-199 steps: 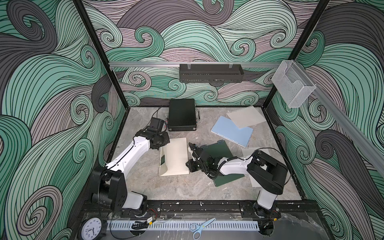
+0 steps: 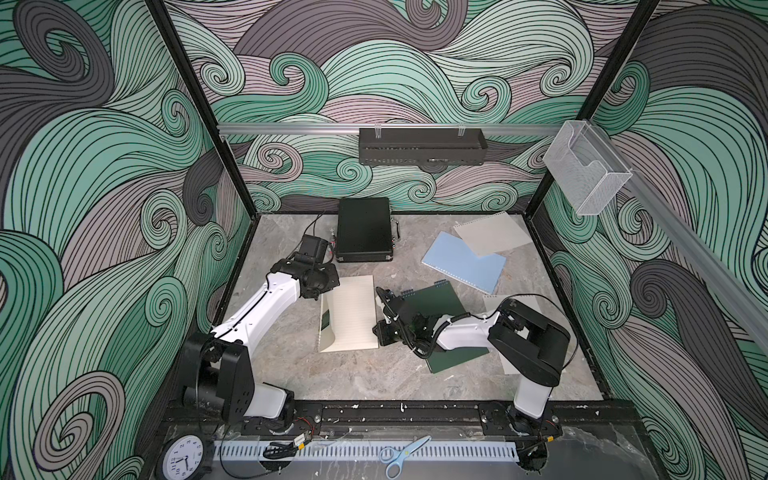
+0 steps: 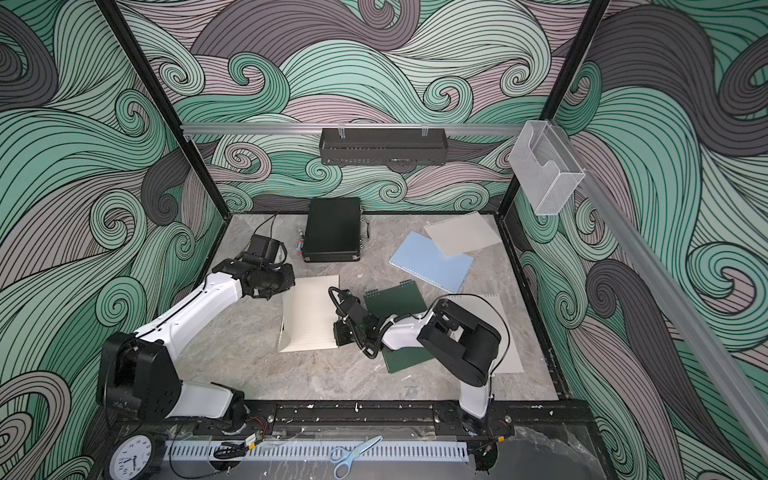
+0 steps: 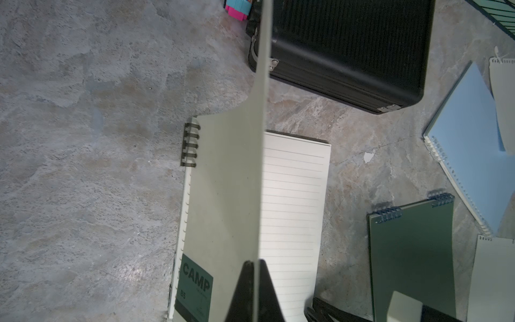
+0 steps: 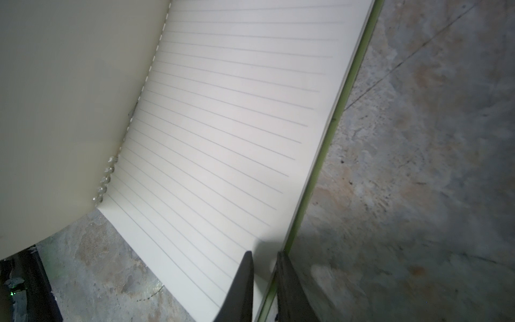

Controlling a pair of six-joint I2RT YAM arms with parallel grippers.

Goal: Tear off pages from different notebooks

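Observation:
A spiral notebook lies open on the table, showing a lined page. Its pale cover, marked CAMP, stands lifted and bent up from the left-hand binding. My left gripper is shut on the cover's edge, which runs thin between the fingers. At the notebook's right edge, near its front corner, my right gripper stands part open. One of its fingers is over the lined page, the other by the green-edged side. Whether any sheet lies between them is hard to tell.
Beneath the right arm lies a dark green notebook. Further right are a blue notebook and pale notebooks or sheets. A black case stands behind the open notebook. Bare table shows in front.
My right gripper and arm have shifted very slightly near the notebook's right edge. The left arm and the lifted cover look unmoved.

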